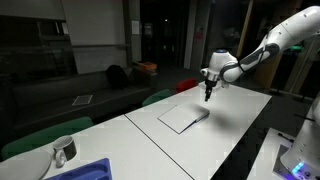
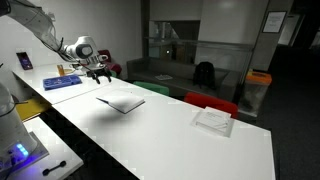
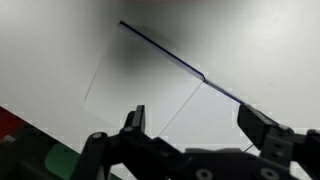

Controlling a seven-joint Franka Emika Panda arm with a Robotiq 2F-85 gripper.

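Observation:
A flat white folder-like object (image 1: 182,118) with a dark edge and a fold across it lies on the white table. In exterior view 2 the folder (image 2: 122,103) rests left of the table's middle. Seen from the wrist, the folder (image 3: 130,80) stretches below the gripper, its dark edge running diagonally. My gripper (image 1: 209,96) hangs over the table, to the right of the folder in exterior view 1. Its fingers stand wide apart in the wrist view, so the gripper is open, with nothing held between them.
A grey mug (image 1: 65,148), a white plate (image 1: 27,163) and a blue tray (image 1: 82,170) stand at the near left. A white tray (image 2: 213,122) lies on the table's far side by a red chair (image 2: 211,103). Much of the tabletop is bare.

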